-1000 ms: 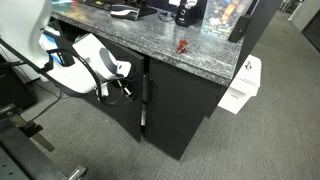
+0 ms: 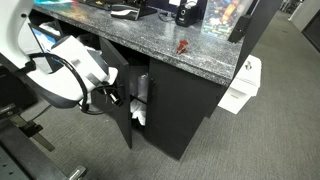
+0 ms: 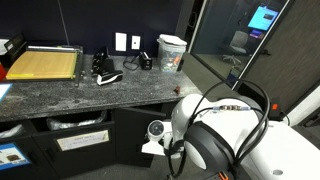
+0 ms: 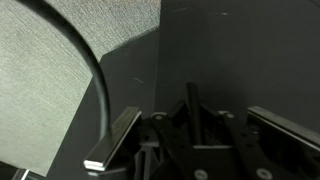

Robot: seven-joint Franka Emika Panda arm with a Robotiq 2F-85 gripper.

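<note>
A dark cabinet door (image 2: 123, 125) under the stone countertop stands ajar in exterior view 1, its free edge swung out from the frame. My gripper (image 2: 114, 92) is at the door's front face, partly hidden by the white arm. In the wrist view the gripper has its silver-edged fingers (image 4: 118, 130) against the dark panel (image 4: 240, 60). Between them stands a narrow black part, seemingly the door's handle (image 4: 193, 100), and I am shut on it. The exact contact is too dark to see. Exterior view 2 shows the arm (image 3: 215, 135) in front of the cabinet.
White items (image 2: 138, 112) show inside the door gap. Above runs the countertop (image 2: 205, 60), with a small red object (image 2: 182, 46) near its edge. White boxes (image 2: 242, 85) stand on the floor past the cabinet. A loose black cable (image 4: 95, 65) crosses the wrist view. Open carpet (image 2: 220, 145) lies in front.
The door's free edge has swung outward, and the gap beside it has widened, showing more of the inside. My gripper and arm have moved left with the door.
</note>
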